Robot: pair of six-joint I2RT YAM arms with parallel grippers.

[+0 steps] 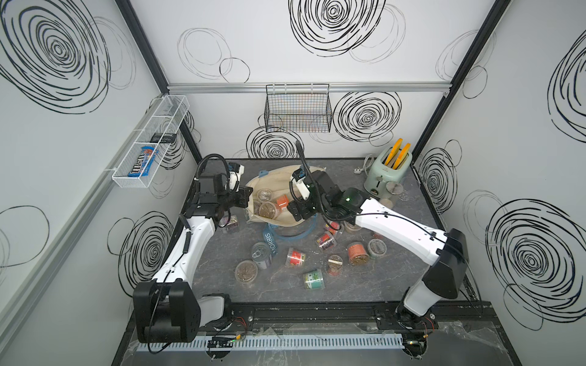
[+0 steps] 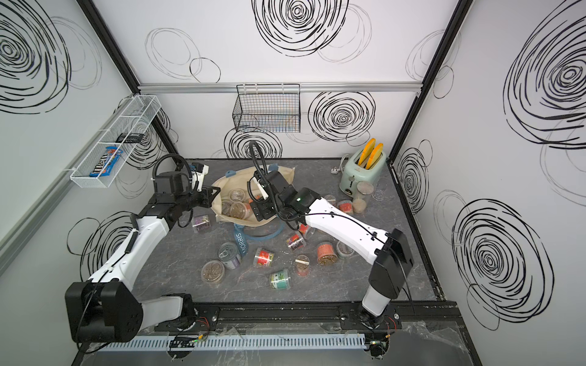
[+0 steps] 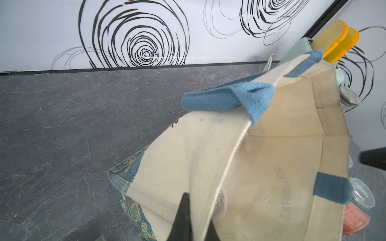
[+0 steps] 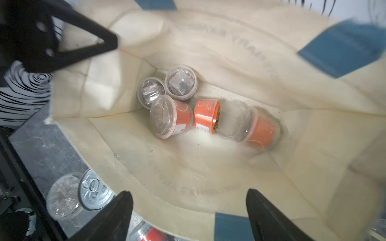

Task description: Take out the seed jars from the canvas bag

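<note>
The beige canvas bag (image 1: 317, 170) lies open at the back middle. My left gripper is shut on its left rim (image 3: 209, 160). My right gripper hangs over the bag, open, with nothing between its fingers. Inside, the right wrist view shows two small clear-lidded jars (image 4: 181, 82), an orange-labelled lidded jar (image 4: 181, 118), an orange one (image 4: 205, 114) beside it and another orange jar (image 4: 259, 128) at the right, beside what looks like a clear container.
Several jars and cans (image 1: 296, 257) lie on the table in front of and right of the bag. A mint toaster (image 1: 381, 177) stands at the back right, a wire basket (image 1: 298, 109) hangs on the back wall, and a white rack (image 1: 131, 180) on the left.
</note>
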